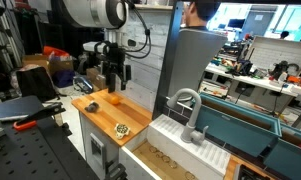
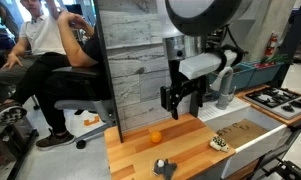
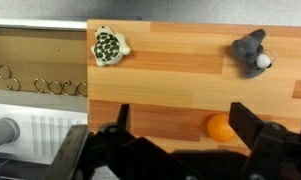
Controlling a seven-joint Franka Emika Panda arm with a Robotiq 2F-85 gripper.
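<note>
My gripper hangs open above the wooden counter, with nothing between its widely parted fingers. An orange ball (image 3: 221,128) shows close to the right-hand finger in the wrist view, partly hidden by it. A grey plush toy (image 3: 252,52) lies at the upper right there, and a spotted turtle-like toy (image 3: 110,46) at the upper left. From the second exterior side, the gripper (image 2: 183,104) is held over the wood behind the ball (image 2: 156,137), clear of all three objects. The grey toy (image 2: 164,168) sits at the front edge.
A white faucet (image 1: 187,112) rises at the sink beside the wood. An open drawer (image 1: 170,158) with hooks or rings inside adjoins the turtle's end of the counter. A grey panelled wall (image 2: 150,75) stands behind; bare wood (image 1: 140,115) lies between the toys.
</note>
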